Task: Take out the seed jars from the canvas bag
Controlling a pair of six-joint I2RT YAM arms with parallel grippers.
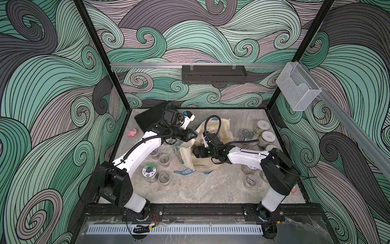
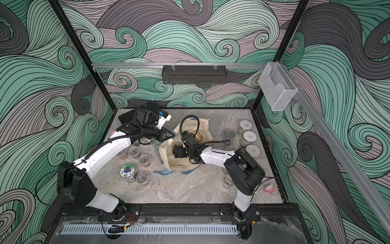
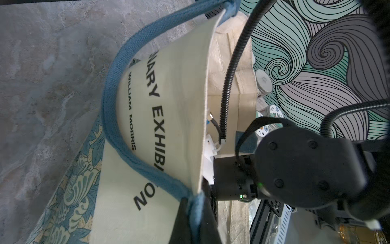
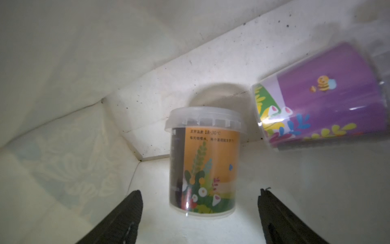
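The cream canvas bag [image 1: 211, 164] sits open at the table's centre. My left gripper is shut on the bag's blue strap [image 3: 138, 162] at the left rim, beside the printed side. My right gripper is inside the bag, open, facing an orange-labelled seed jar [image 4: 207, 170] that lies on its side between and beyond the fingers. A purple-labelled jar [image 4: 321, 97] lies on its side to the right of it.
Clear jars [image 2: 144, 160] and a lidded jar [image 2: 127, 170] stand at the left. Several lidded jars [image 2: 248, 138] line the right. A black flat object [image 1: 150, 116] lies at the back left. The front middle is clear.
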